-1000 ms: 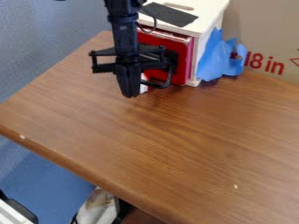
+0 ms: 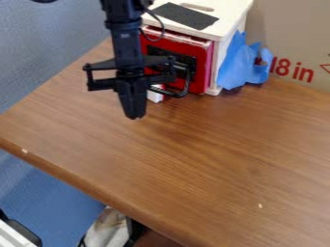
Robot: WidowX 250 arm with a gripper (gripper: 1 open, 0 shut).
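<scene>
My black gripper (image 2: pixel 134 106) hangs over the upper left of the wooden table (image 2: pixel 168 174), pointing down, in front of a toy oven with a white top (image 2: pixel 226 12) and red front (image 2: pixel 196 60). Whether its fingers are open or shut is not clear. A small white item (image 2: pixel 156 95) lies behind the gripper at the oven's foot, partly hidden.
Blue tape or plastic (image 2: pixel 238 68) covers something at the oven's right side, by a cardboard panel (image 2: pixel 296 34) with red print. The front and right of the table are clear. Pale items (image 2: pixel 106 232) lie below the table's edge.
Over the last second my gripper has moved a little to the left and down in the view. The oven and the rest stay in place.
</scene>
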